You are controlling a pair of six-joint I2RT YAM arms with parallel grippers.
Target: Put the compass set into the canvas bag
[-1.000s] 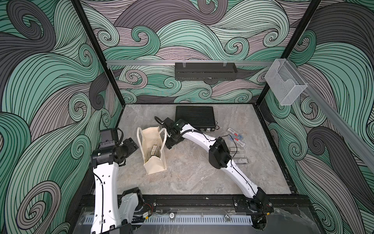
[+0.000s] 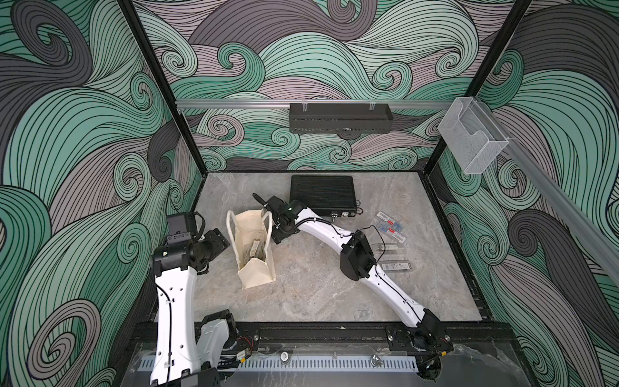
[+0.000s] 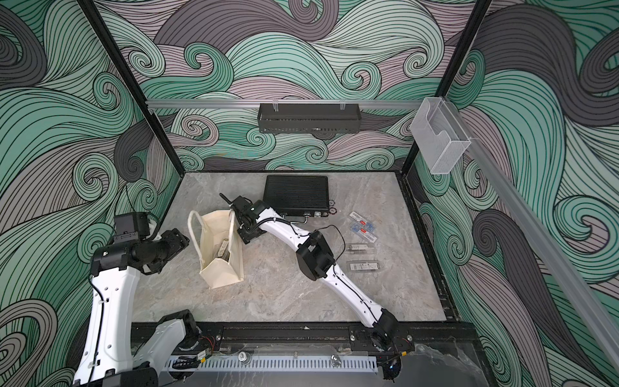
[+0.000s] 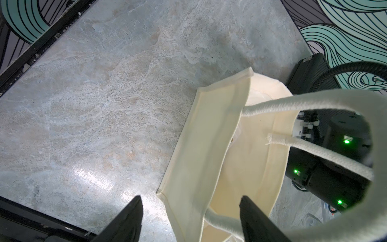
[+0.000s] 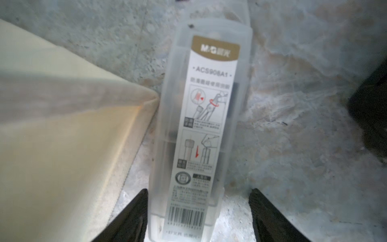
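In the right wrist view a clear plastic compass set box [image 5: 201,133] with a printed label lies beside the canvas bag [image 5: 60,161], outside its wall. My right gripper stands open over the box's near end; the left finger is close against it and a gap shows at the right finger. That box is hidden by the arm in the top views. The cream canvas bag [image 2: 258,274] stands upright with its mouth open, and a labelled box [image 2: 254,247] is inside. At the bag's left, my left gripper is open and empty, a bag handle passing near its right finger.
A black case [image 2: 322,194] lies at the back. On the right side of the table are labelled clear boxes [image 2: 395,265] and red-and-blue packs [image 2: 390,225]. The table's front middle is clear.
My right gripper has shifted slightly left, closer to the bag's right side, with its forearm following. The bag, the box inside it and the left arm look unmoved.
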